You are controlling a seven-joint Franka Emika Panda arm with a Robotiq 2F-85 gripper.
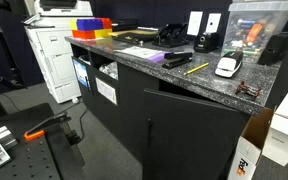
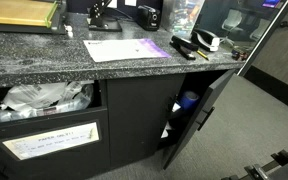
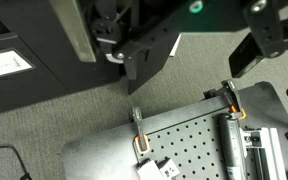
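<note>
My gripper points down in the wrist view, its two dark fingers (image 3: 134, 62) spread well apart. Only grey carpet shows in the gap, so it is open and empty. A black cabinet (image 2: 136, 112) stands under a speckled counter. Its door (image 2: 201, 122) hangs ajar in the second exterior view, with a blue item (image 2: 189, 100) partly visible inside. The first exterior view shows the outer face of the dark door (image 1: 189, 135). I cannot make out my fingers in either exterior view.
A perforated mounting plate (image 3: 189, 145) with clamps lies below the gripper. On the counter (image 1: 154, 68) sit a stapler (image 1: 229, 64), a yellow pencil (image 1: 197, 68) and a clear bin (image 1: 254, 30). White boxes (image 1: 284, 130) stand right of the cabinet. Carpet lies open before it.
</note>
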